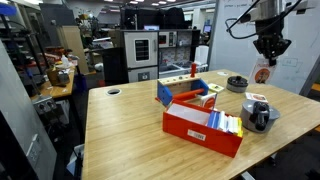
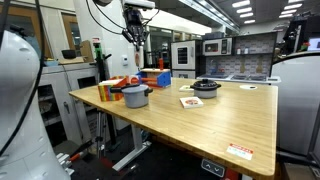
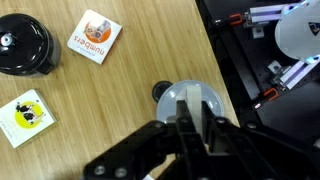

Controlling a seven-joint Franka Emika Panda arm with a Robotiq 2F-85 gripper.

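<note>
My gripper is high above the right end of the wooden table, shut on a thin pale thing. In the wrist view this pale thing shows end-on between the dark fingers. Exterior view 1 shows a white and reddish face of the pale thing below the gripper; what it is cannot be made out. A silver pot with a dark handle stands on the table below. From the wrist, the pot is partly hidden behind the gripper and the held thing.
A red box with several books or packs stands left of the pot, before a blue-and-red rack. The black pot and white cards lie farther along. The table's left half is mostly clear.
</note>
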